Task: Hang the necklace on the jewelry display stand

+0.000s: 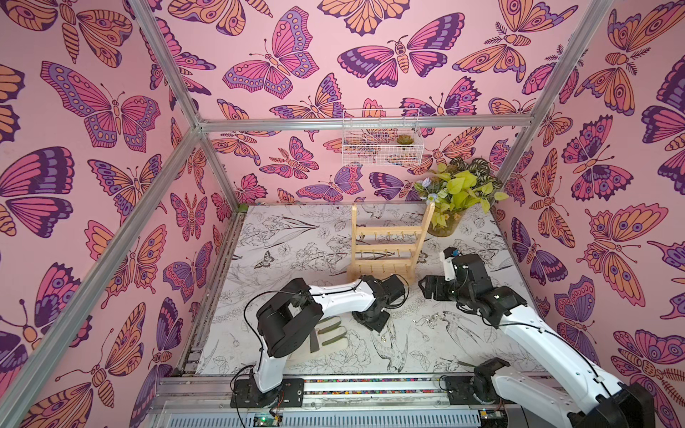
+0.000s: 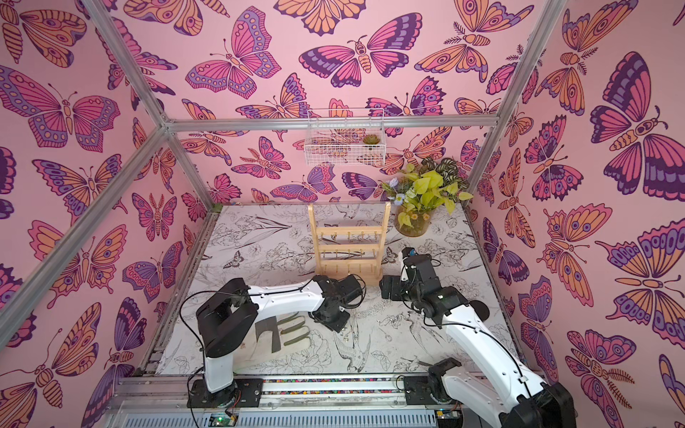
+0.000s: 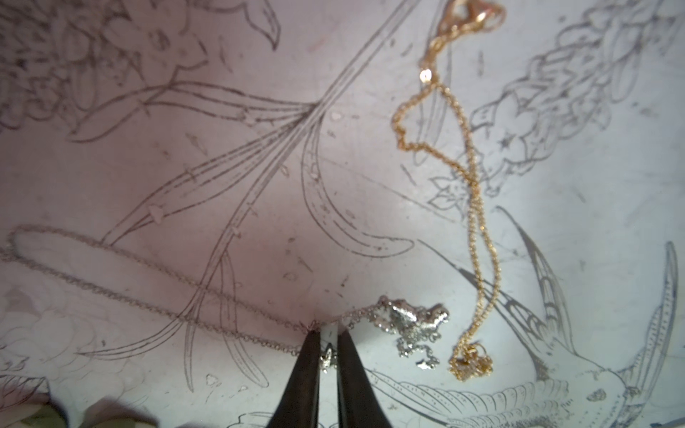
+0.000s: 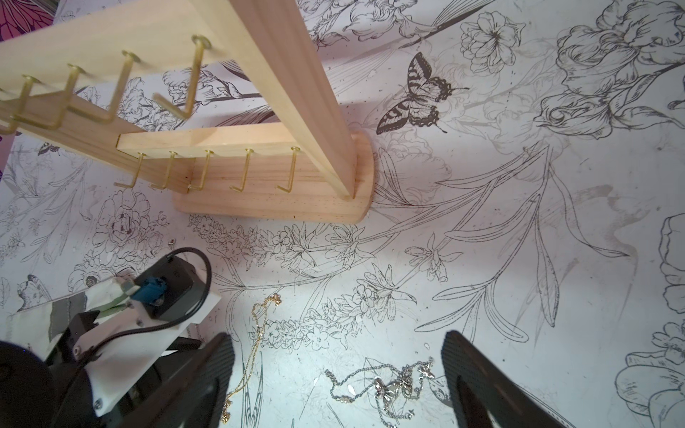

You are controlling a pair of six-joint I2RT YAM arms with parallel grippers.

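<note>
A thin silver necklace (image 3: 157,303) lies on the table in a long loop in the left wrist view. It runs to my left gripper, whose fingertips are a narrow gap apart, with bits of chain in that gap. A bunched silver chain (image 3: 414,328) lies just right of the tips; whether it is the same piece I cannot tell. The wooden display stand (image 1: 385,249), with rows of brass hooks (image 4: 292,171), stands behind the left gripper. My right gripper is open and empty above the table, right of the stand.
A gold necklace (image 3: 474,192) lies on the table close to the silver chains. A glove (image 2: 292,331) lies under the left arm. A potted plant (image 1: 460,189) occupies the back right corner. The table's left rear is clear.
</note>
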